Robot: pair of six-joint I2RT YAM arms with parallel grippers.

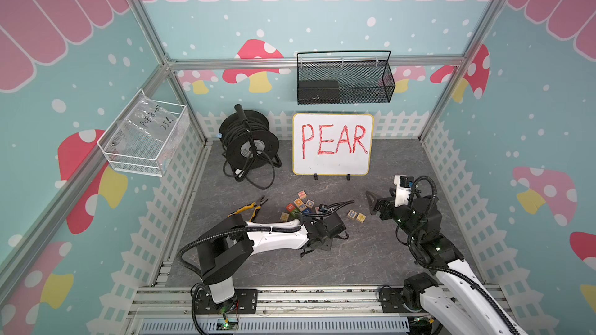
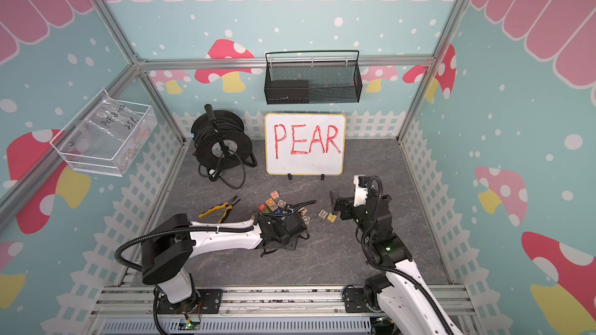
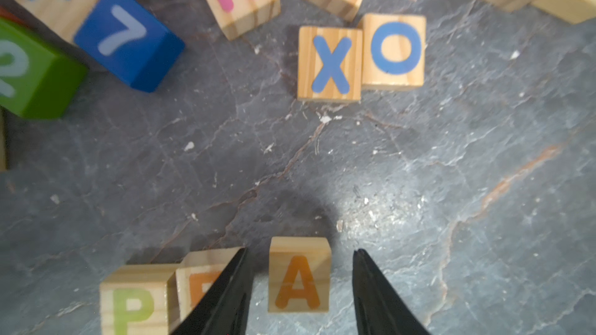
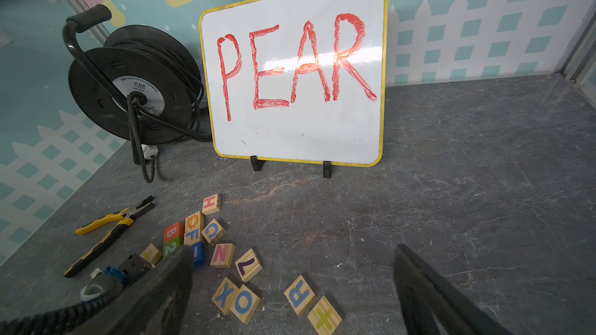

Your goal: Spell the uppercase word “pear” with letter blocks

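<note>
In the left wrist view a wooden A block with an orange letter stands between the fingers of my left gripper, which is open with a gap on either side of the block. To its left, the green-lettered P block and the orange-lettered E block sit side by side, the E partly covered by a finger. The R block lies further off, in front of the whiteboard reading PEAR. My right gripper is open and empty over the right side of the table.
Beyond the left gripper lie the X block and O block, touching, with several other blocks behind. Pliers and a cable reel occupy the left. The right part of the table is clear.
</note>
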